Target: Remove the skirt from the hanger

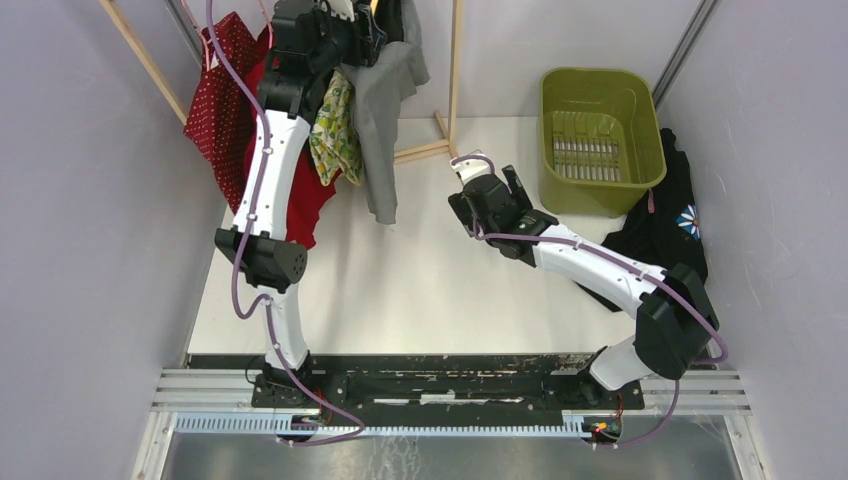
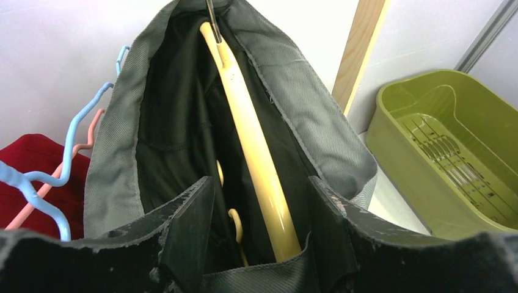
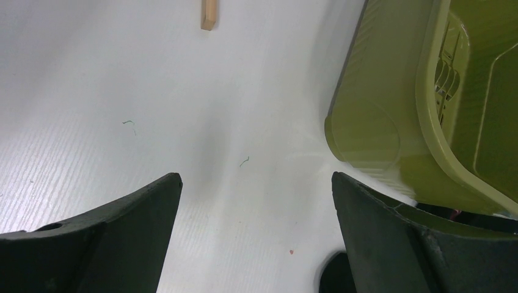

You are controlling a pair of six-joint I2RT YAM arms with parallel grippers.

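Observation:
A grey skirt hangs from the rack at upper left; in the left wrist view its grey waistband surrounds a yellow hanger. My left gripper is open at the waistband, fingers either side of the hanger, with cloth along the bottom between them. My right gripper is open and empty over the white floor, beside the bin.
A green bin stands at back right, on or beside black cloth. Red and patterned garments hang left of the skirt, with other hangers. The middle floor is clear.

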